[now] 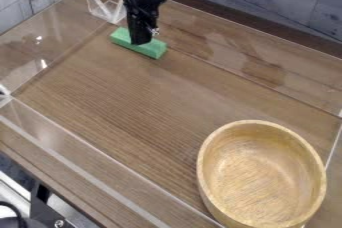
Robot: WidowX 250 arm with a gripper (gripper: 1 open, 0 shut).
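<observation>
My black gripper (140, 27) is near the top of the camera view, just above a green block (152, 48) lying on the wooden table. The green block is partly behind the gripper. Whether the fingers are open or shut is hard to make out at this size.
A wide, round, empty tan bowl (262, 172) stands at the lower right of the table. A wall borders the back. The middle and left of the table are clear.
</observation>
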